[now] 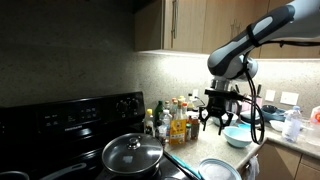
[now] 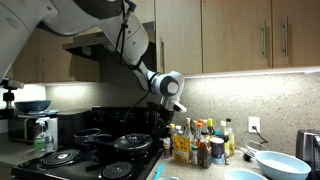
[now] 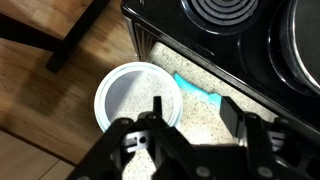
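My gripper (image 1: 212,124) hangs above the counter at the right of the stove in exterior view 1, its fingers apart and empty. In the wrist view its two dark fingers (image 3: 232,113) stand wide of each other, over the counter beside a white round plate (image 3: 138,105). The same plate (image 1: 219,170) shows at the lower edge of exterior view 1. A teal utensil (image 3: 196,90) lies on the counter between plate and stove. On the stove sits a lidded dark pan (image 1: 132,155).
Several bottles and jars (image 1: 178,127) crowd the counter by the wall. A pale blue bowl (image 1: 238,136) stands farther right, near a clear jug (image 1: 292,124). In the wrist view, the plate lies close to the counter's edge, with wooden floor (image 3: 40,95) beyond.
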